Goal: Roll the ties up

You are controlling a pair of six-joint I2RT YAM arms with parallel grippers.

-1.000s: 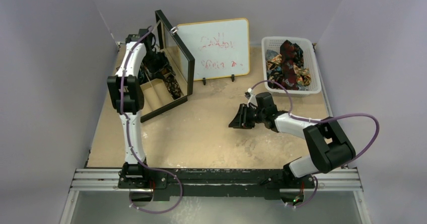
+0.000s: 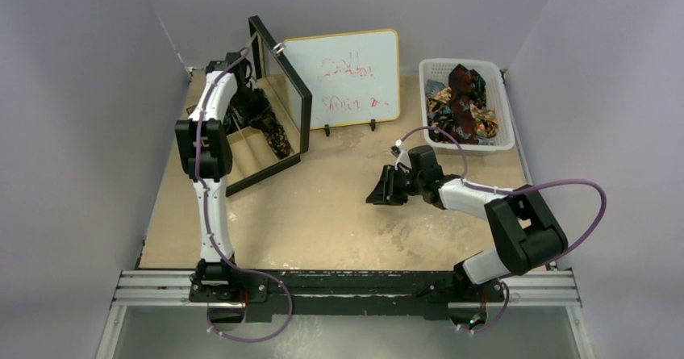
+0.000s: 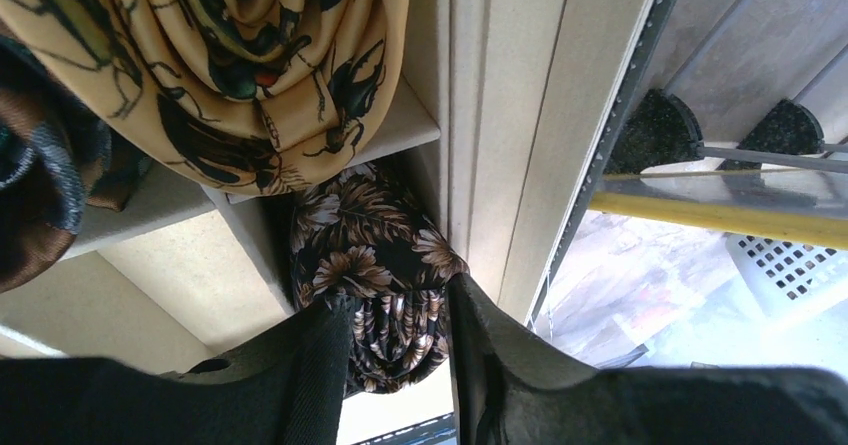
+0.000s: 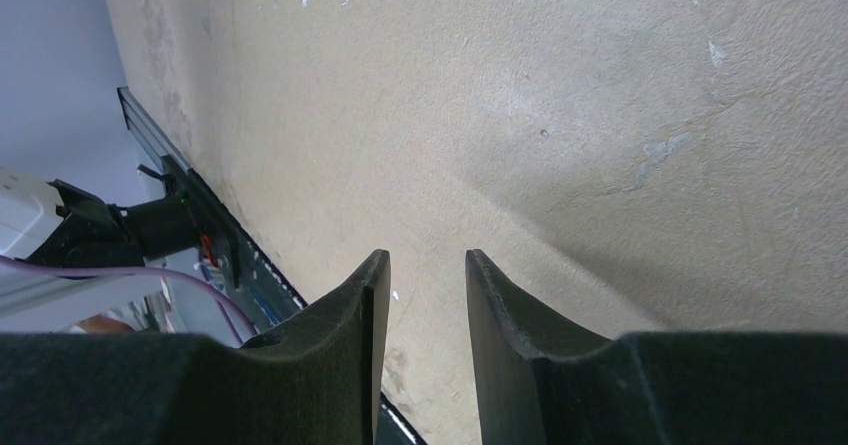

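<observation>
A black tie with a brown floral pattern (image 3: pixel 370 235) lies in a compartment of the lidded box (image 2: pixel 250 156), its near end rolled or folded. My left gripper reaches down there, shut on that tie between its fingertips. Beyond it in the left wrist view rests a tan, bug-patterned rolled tie (image 3: pixel 270 75), with a brown and teal tie (image 3: pixel 40 165) to its left. From above, the left arm covers much of the box. Over bare table my right gripper is open, nothing between its fingers.
A white basket (image 2: pixel 504 105) of loose ties (image 2: pixel 464 105) stands at the back right. A whiteboard (image 2: pixel 347 77) leans at the back, beside the box's raised lid (image 2: pixel 286 81). The table's middle is clear.
Over the last second my left gripper has shifted slightly toward the table's front right inside the box. The right arm has barely moved; the ties in the basket are unchanged.
</observation>
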